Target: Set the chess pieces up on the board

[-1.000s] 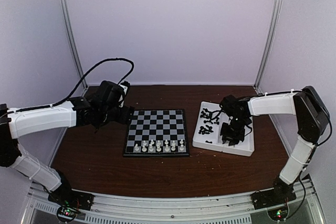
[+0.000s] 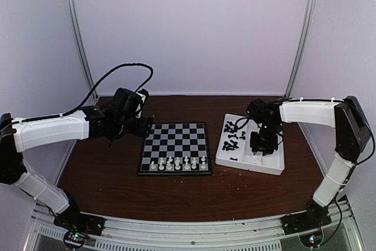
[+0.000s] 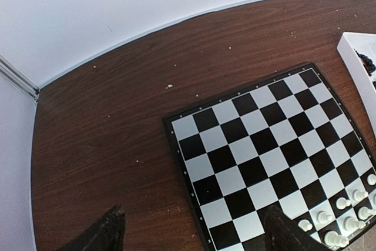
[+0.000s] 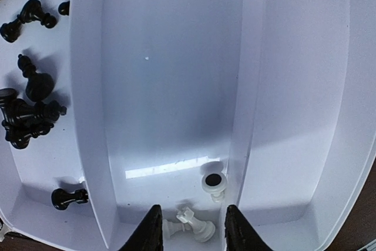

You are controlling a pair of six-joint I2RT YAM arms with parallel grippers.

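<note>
Several white pieces (image 2: 178,165) stand in rows along the near edge of the chessboard (image 2: 175,138); its other squares are empty. My left gripper is open above the board's left side, nothing between its fingers. Over the white tray (image 2: 249,170) hangs my right gripper, its fingers apart. Beyond and below those fingertips, two white pieces (image 4: 201,228) lie together on the floor of the middle compartment. Another white piece (image 4: 214,183), with a dark round base, is by the divider. Black pieces (image 4: 36,80) lie jumbled in the left compartment.
Thin upright dividers (image 4: 87,121) separate the tray's compartments. Its right compartment (image 4: 294,116) looks empty. Bare dark table (image 2: 147,198) extends in front of the board and tray.
The right gripper has shifted slightly to the right over the tray. The left arm has moved only a touch to the right. The pieces on the board look the same.
</note>
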